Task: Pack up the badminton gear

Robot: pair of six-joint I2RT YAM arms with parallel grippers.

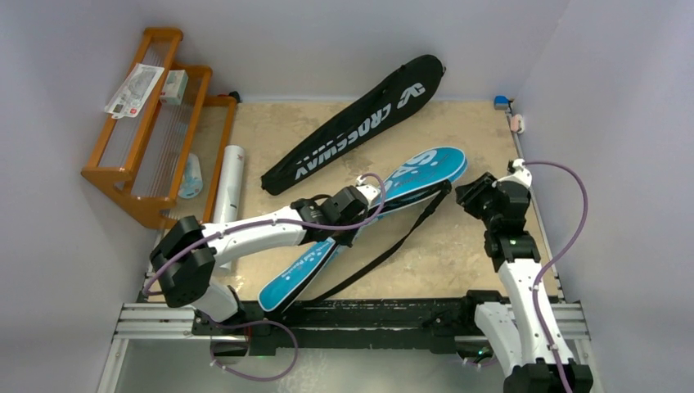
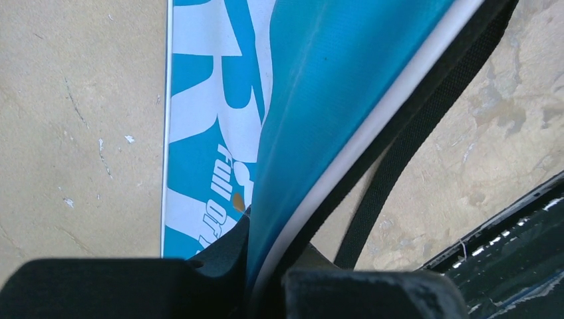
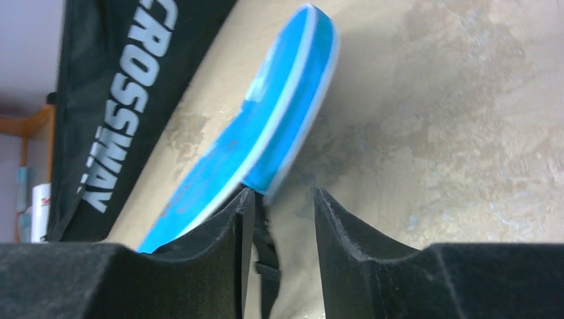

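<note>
Lying diagonally across the table is a blue badminton bag (image 1: 424, 170) with white lettering and a black strap (image 1: 398, 243) along its near side. My left gripper is shut on the bag's edge near its middle, and the blue fabric (image 2: 319, 100) bulges up from between the fingers. Off the bag's wide right end stands my right gripper, partly open. In the right wrist view the bag's blurred end (image 3: 286, 86) and a length of strap lie just beyond and behind the fingers; nothing is clearly held there.
A black CROSSWAY racket bag (image 1: 356, 123) lies behind the blue one. At the left stand a wooden tiered rack (image 1: 168, 205) with small packets and a white tube (image 1: 230, 184). Bare tabletop lies in front of the strap at the right.
</note>
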